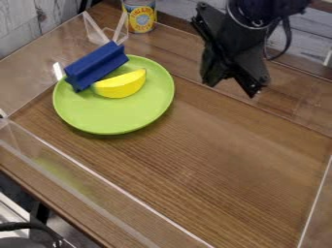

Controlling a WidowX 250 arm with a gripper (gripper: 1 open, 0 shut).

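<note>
A green plate (115,115) sits on the left of the wooden table, holding a yellow banana-like piece (119,85) and a blue block (95,64). The black gripper (215,74) hangs in the upper middle, right of the plate, pointing down. No object shows at its tips; whether its fingers are apart is hard to make out.
A can (139,15) stands at the back left. Clear plastic walls line the table's edges. The middle and front right of the table (220,174) are bare.
</note>
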